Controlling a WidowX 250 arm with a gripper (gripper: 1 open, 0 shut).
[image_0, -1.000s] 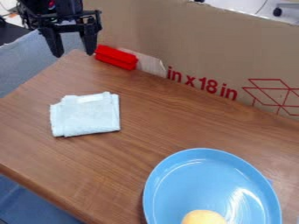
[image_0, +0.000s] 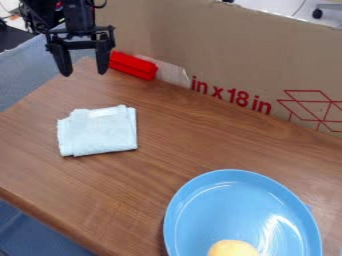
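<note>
My black gripper (image_0: 82, 62) hangs in the upper left of the camera view, fingers spread open, nothing visible between them, above and behind a folded pale blue cloth (image_0: 96, 130) lying flat on the wooden table (image_0: 160, 180). A red object (image_0: 132, 65) lies at the back, right of the gripper, against the cardboard. At the lower right sits a blue plate (image_0: 241, 210) with a pale yellow round item (image_0: 233, 248) on it, partly cut off by the frame edge.
A cardboard box wall (image_0: 254, 70) runs along the back of the table. Blue-grey surfaces lie beyond the table's left edge. The middle and right of the table between cloth and plate are clear.
My gripper has shifted very slightly within the upper left, staying open. The objects on the table have not moved.
</note>
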